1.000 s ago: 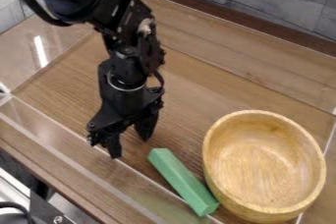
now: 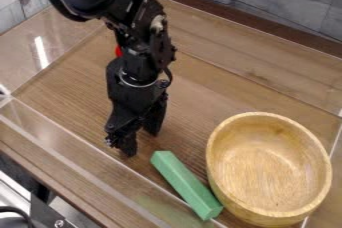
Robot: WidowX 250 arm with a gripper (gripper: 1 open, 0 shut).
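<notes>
My black gripper (image 2: 135, 135) is low over the wooden tabletop, left of centre and near the front, its fingers pointing down; whether anything is between them cannot be made out. A green block (image 2: 187, 184) lies just to its lower right. A pale wooden bowl (image 2: 267, 168) sits at the lower right, beside the block. A small red object (image 2: 118, 51) is mostly hidden behind the arm.
The wooden table (image 2: 254, 72) is clear at the back right and left of the arm. A wall (image 2: 267, 2) runs along the back. Cables show at the bottom left corner.
The gripper has shifted slightly, and its fingers appear less spread than before. The green block and bowl have not moved.
</notes>
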